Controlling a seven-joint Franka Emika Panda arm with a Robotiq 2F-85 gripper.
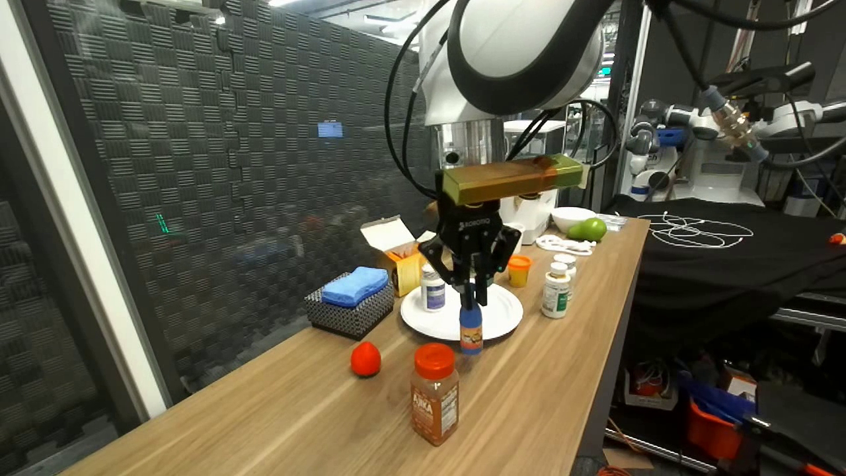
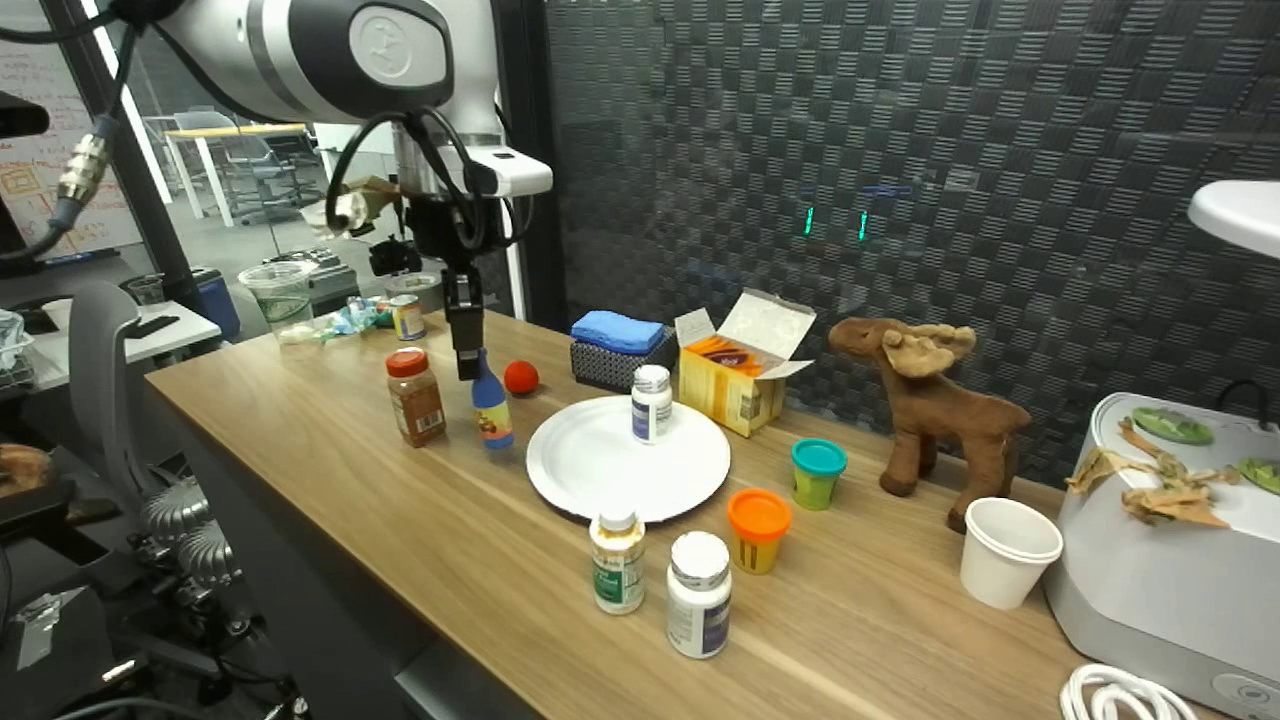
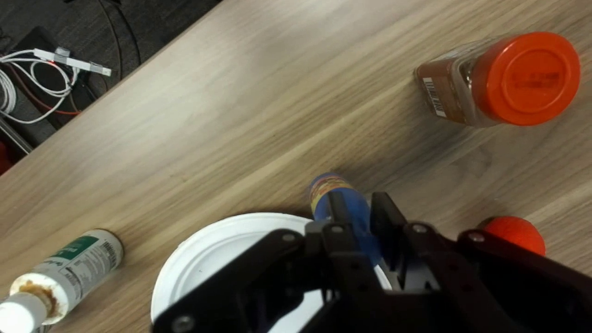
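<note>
A small blue bottle [image 1: 471, 332] with an orange-and-yellow label is held by its neck in my gripper [image 1: 470, 301], whose fingers are shut on it. It hangs nearly upright, seemingly just above the table, by the near rim of the white plate [image 1: 507, 312]. The second exterior view has the bottle [image 2: 491, 414] left of the plate [image 2: 554, 480], under the gripper [image 2: 469, 364]. From the wrist, the bottle's lower body [image 3: 327, 186] shows beyond the fingers [image 3: 385, 213], while its neck is largely hidden between them.
Close to the bottle stand a red-capped spice jar [image 2: 415, 400] and a red ball-like object [image 2: 521, 377]. A white pill bottle [image 2: 651, 404] stands on the plate. More bottles [image 2: 618, 564] and an orange-lidded tub [image 2: 758, 528] are beyond it. The front-left tabletop is bare.
</note>
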